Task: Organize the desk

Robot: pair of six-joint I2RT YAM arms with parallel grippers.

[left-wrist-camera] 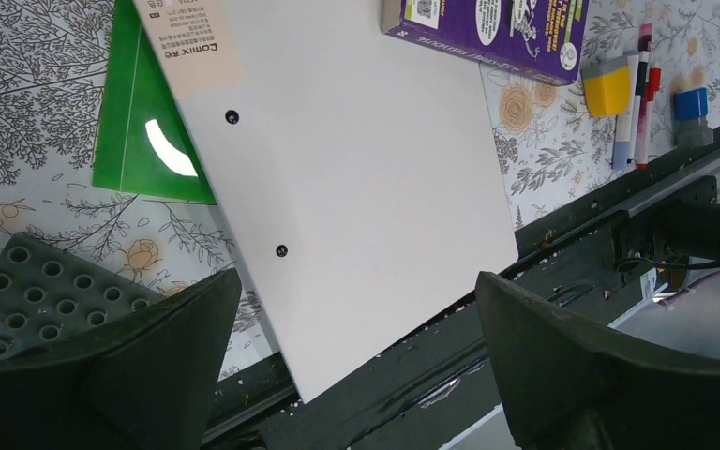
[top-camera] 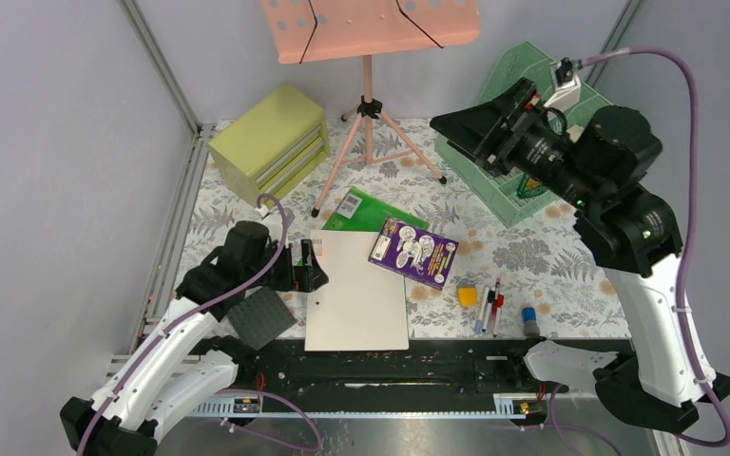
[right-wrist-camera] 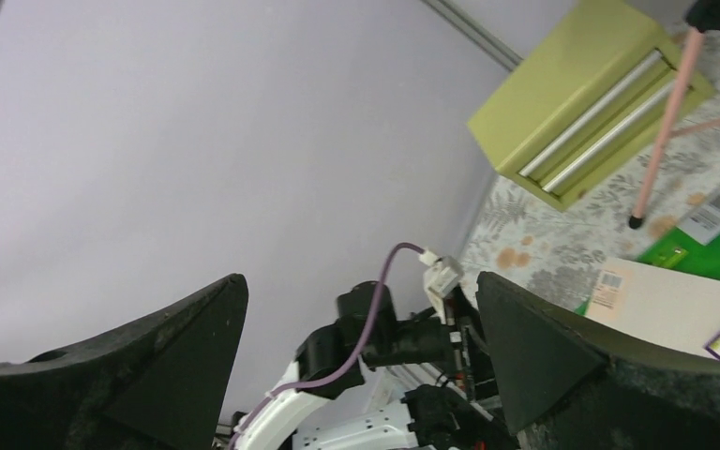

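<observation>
My right gripper (top-camera: 475, 128) hangs open and empty above the green sorter (top-camera: 485, 190), which holds a dark green book. Low over the left edge of a white board (top-camera: 356, 299) is my left gripper, open and empty. A green folder (left-wrist-camera: 141, 141) lies partly beneath the board; a purple box (top-camera: 413, 252) rests across its upper right. At the front right are a yellow item (top-camera: 468, 295), several pens (top-camera: 489, 309) and a blue-capped item (top-camera: 529, 323).
A yellow drawer unit (top-camera: 261, 142) stands back left, a pink music stand (top-camera: 369, 24) back centre. A grey perforated block (top-camera: 261, 318) lies front left. Patterned desk is clear right of the purple box.
</observation>
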